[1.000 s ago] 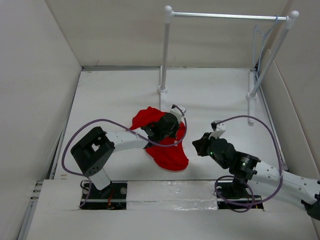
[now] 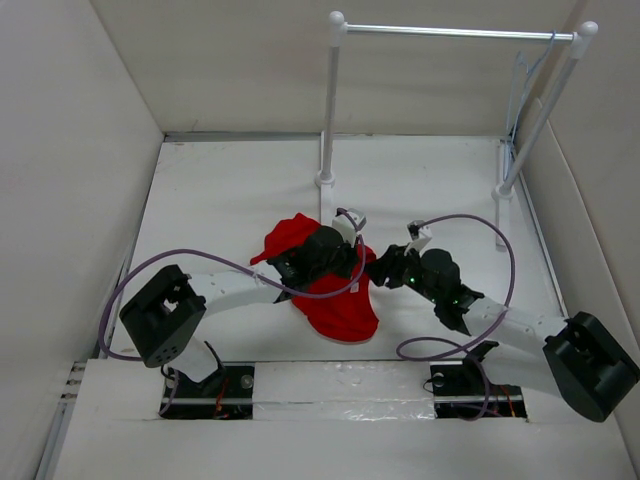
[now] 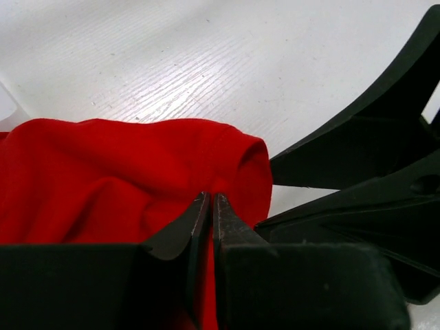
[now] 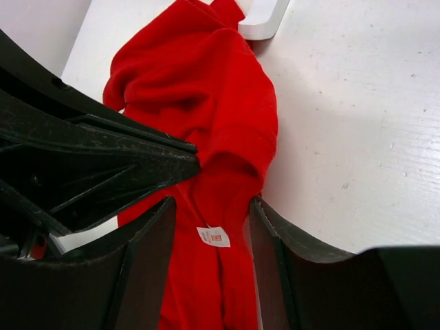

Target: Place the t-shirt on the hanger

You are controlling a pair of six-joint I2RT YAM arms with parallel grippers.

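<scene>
The red t-shirt (image 2: 335, 315) lies bunched on the white floor, a small white label visible in the right wrist view. My left gripper is shut on a raised fold of it (image 3: 137, 158). My right gripper (image 2: 380, 268) is part open at the shirt's right edge; in the right wrist view its fingertips (image 4: 260, 216) reach the red fabric (image 4: 234, 110), beside the left gripper's black fingers (image 4: 96, 165).
A white rack (image 2: 455, 34) stands behind, with a thin blue hanger (image 2: 520, 80) at the right end of its bar. Its feet rest on the floor. Walls enclose the sides and back.
My right gripper has moved down, back and left to the shirt's edge. My left gripper has shifted slightly; the shirt has barely moved.
</scene>
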